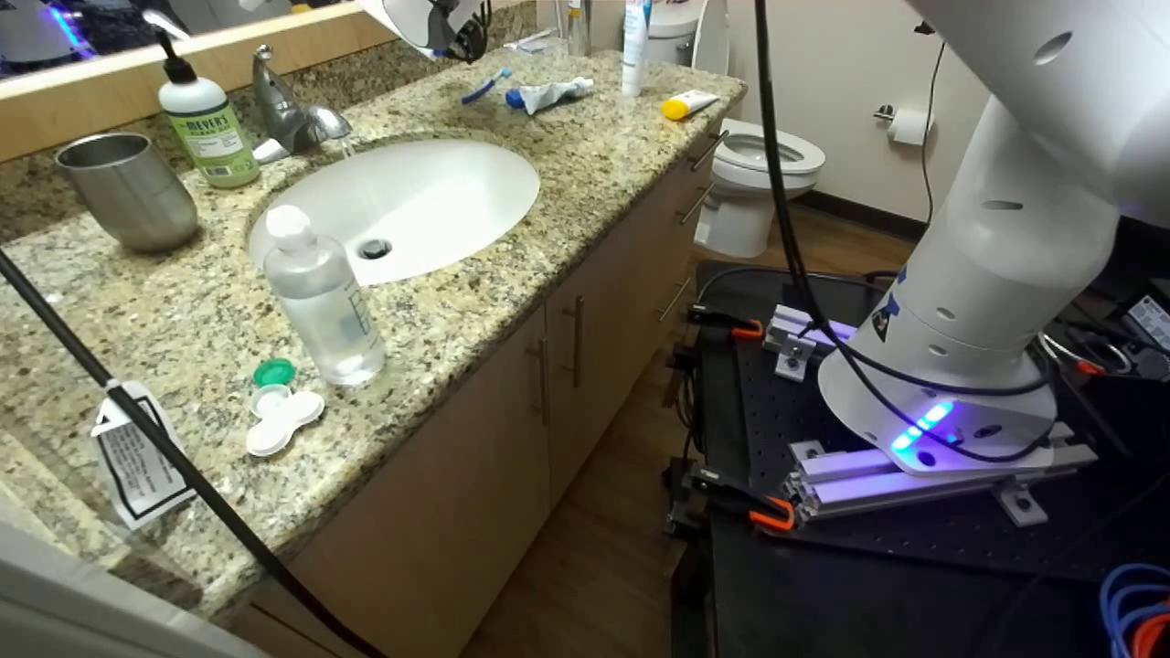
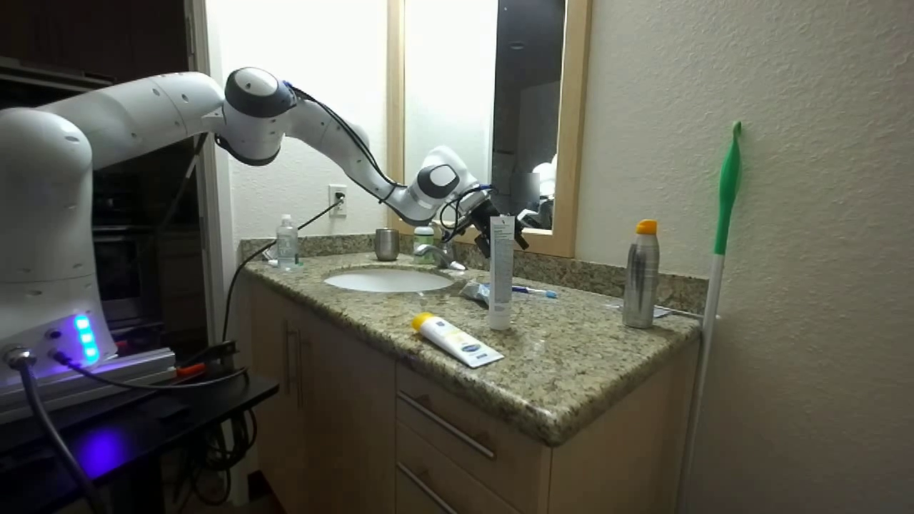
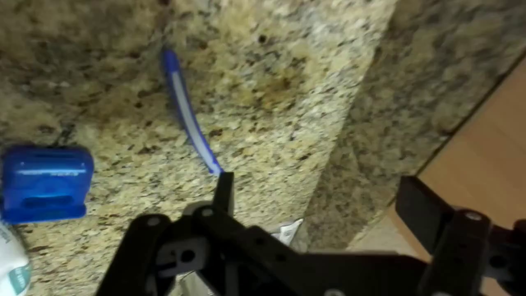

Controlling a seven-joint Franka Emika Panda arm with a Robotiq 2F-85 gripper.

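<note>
My gripper is open with nothing between its fingers; one fingertip (image 3: 225, 190) appears close to the lower end of a thin blue-and-white toothbrush (image 3: 187, 116) in the wrist view. How high it hangs above the brush is hard to tell. That toothbrush (image 1: 485, 87) lies on the counter beyond the sink in exterior view 1. Beside it are a crumpled white tube (image 1: 556, 92) and a blue floss box (image 3: 47, 182). In exterior view 2 an upright white tube (image 2: 500, 278) partly covers the gripper.
The granite backsplash (image 3: 365, 133) and wooden mirror frame (image 3: 483, 148) are close on the wrist view's right. A yellow-capped tube (image 2: 458, 340) lies near the counter's front edge; a spray can (image 2: 640, 274) stands at the right. The sink (image 1: 428, 197) has a faucet (image 1: 291, 110) behind it.
</note>
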